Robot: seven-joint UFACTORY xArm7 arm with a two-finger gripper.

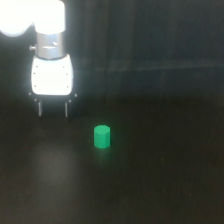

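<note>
A small green cylinder stands upright on the dark table, a little below the middle of the camera view. Up and to its left hangs my white gripper, pointing down. Its two thin fingers are spread apart, open, with nothing between them. The gripper is clear of the cylinder; how high the fingertips are above the table is hard to judge.
The dark table is bare around the cylinder, with free room to the right and in front. A dark curtain-like backdrop closes off the back.
</note>
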